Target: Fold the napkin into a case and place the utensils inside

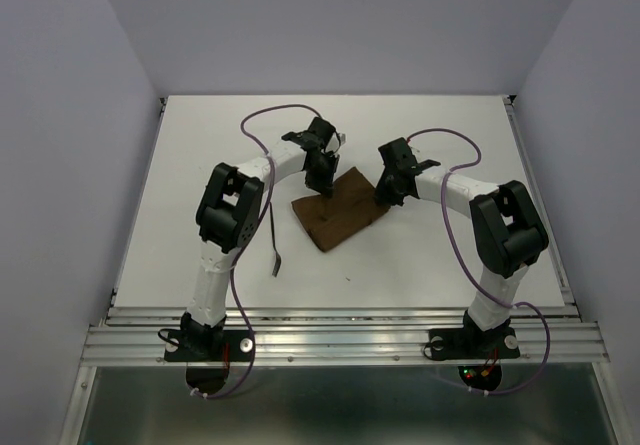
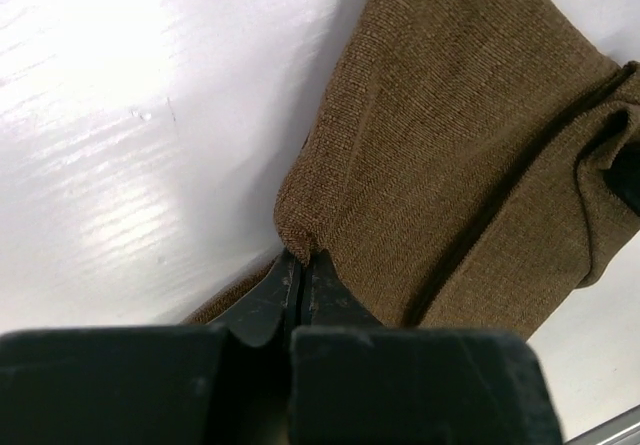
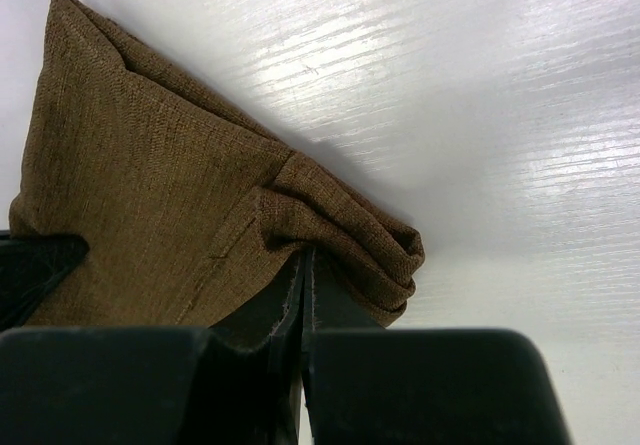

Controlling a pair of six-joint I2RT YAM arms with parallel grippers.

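The brown napkin (image 1: 340, 220) lies folded on the white table between my grippers. My left gripper is shut on the napkin's folded upper edge, with cloth gathered at its fingertips. My right gripper is shut at the bunched, folded corner at the napkin's other end; whether cloth is between its fingertips is unclear. A long, thin utensil (image 1: 275, 255) lies left of the napkin in the top view, apart from it.
The white table (image 1: 180, 125) is clear around the napkin, apart from the utensil and a small dark speck below the napkin. Both arms reach in from the near edge.
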